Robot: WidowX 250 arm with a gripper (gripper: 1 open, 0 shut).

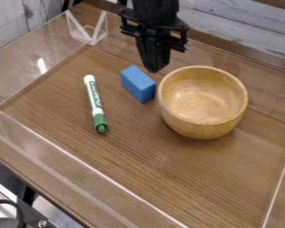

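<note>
My gripper [151, 55] is a black mechanism at the top centre of the camera view, over the back of the table; how far its fingers stand apart is hard to tell. Below it lie a blue block [138, 84], a wooden bowl [202, 101] to the right, and a white marker with a green end [95, 103] to the left. Nothing shows held between the fingers.
The wooden tabletop [145, 178] is clear across the front half. Its left edge runs along the left of the view, with cables [8, 207] at the lower left. A rear edge lies behind the gripper.
</note>
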